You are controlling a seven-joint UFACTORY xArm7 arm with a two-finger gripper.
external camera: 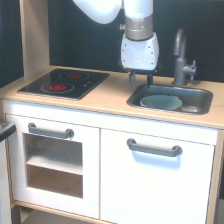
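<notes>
My gripper (141, 77) points downward above the counter, just behind the left part of the sink (205, 102) as the camera sees it. Its two dark fingers stand apart, and nothing shows between them. In the sink basin lies a round grey-green dish (160, 102), a plate or shallow bowl. A gap shows between the fingertips and the dish.
A dark faucet (180, 58) rises at the sink's back, to the right of my gripper. On the left is a black stovetop (64, 83) with red rings, bare on top. Below are an oven door (52, 165) and a cupboard door (155, 180) with dark handles.
</notes>
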